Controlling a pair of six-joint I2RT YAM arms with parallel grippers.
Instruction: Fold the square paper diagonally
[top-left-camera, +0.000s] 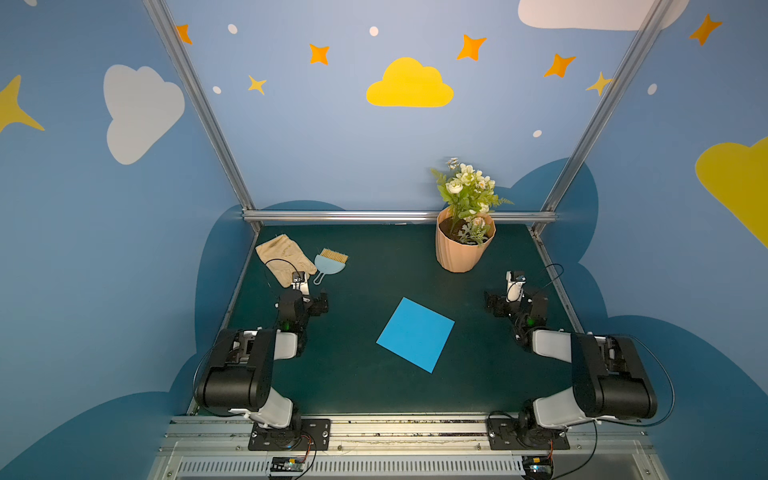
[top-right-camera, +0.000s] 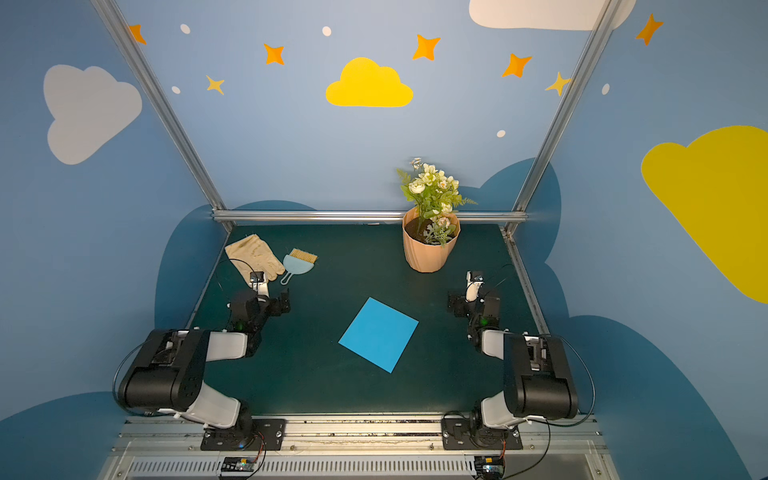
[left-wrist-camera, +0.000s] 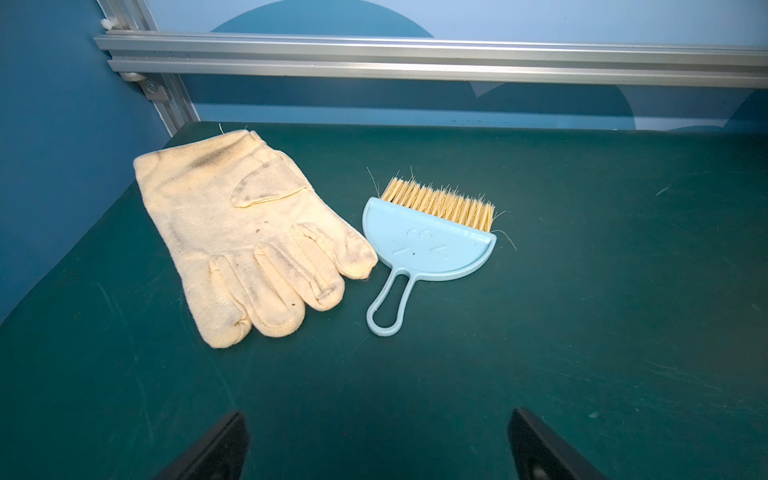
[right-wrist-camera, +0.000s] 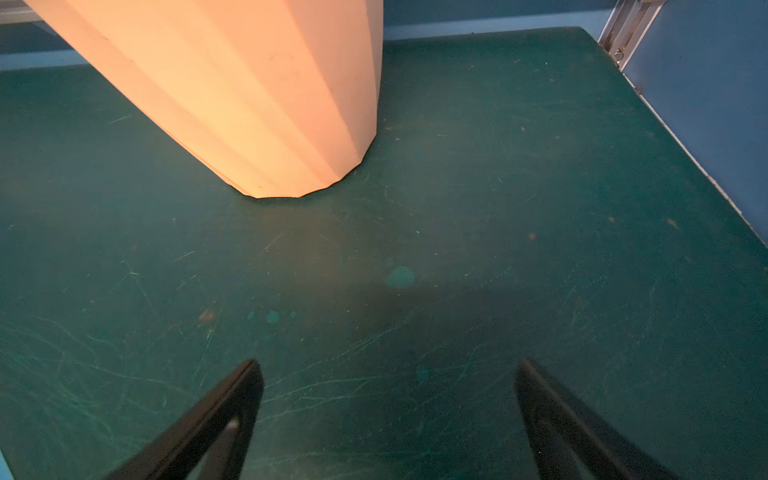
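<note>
A flat, unfolded square of blue paper (top-left-camera: 416, 335) lies turned at an angle on the dark green table, between the two arms; the top right view shows the same paper (top-right-camera: 379, 335). To its left, my left gripper is open, its two fingers wide apart over bare table with nothing between them. On the paper's right side, my right gripper also stands open and empty. Neither gripper touches the paper. Only a sliver of blue shows at the lower left edge of the right wrist view.
A cream glove (left-wrist-camera: 248, 232) and a light blue dustpan (left-wrist-camera: 428, 244) with a brush (left-wrist-camera: 440, 204) lie at the back left. A peach flowerpot (top-left-camera: 460, 249) with white flowers stands at the back right. The table (top-left-camera: 360, 384) around the paper is clear.
</note>
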